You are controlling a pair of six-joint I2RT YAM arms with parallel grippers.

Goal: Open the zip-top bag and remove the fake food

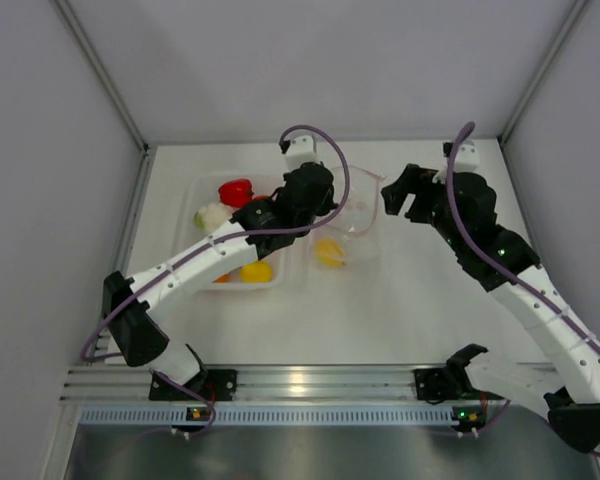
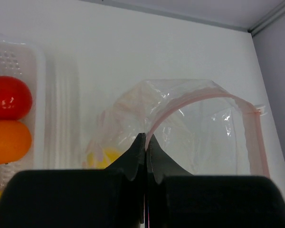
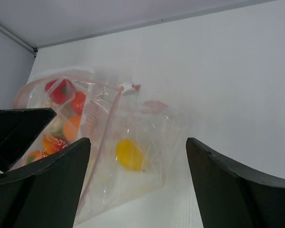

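Note:
The clear zip top bag with pink seal stands opened, a yellow fake food inside near its bottom. My left gripper is shut on the bag's rim, the pink seal running into its fingertips in the left wrist view. My right gripper stands open just right of the bag; in the right wrist view its two fingers frame the bag with nothing clearly between them.
A white container left of the bag holds fake food: a red tomato, an orange, a red pepper and more. The table's right side is clear.

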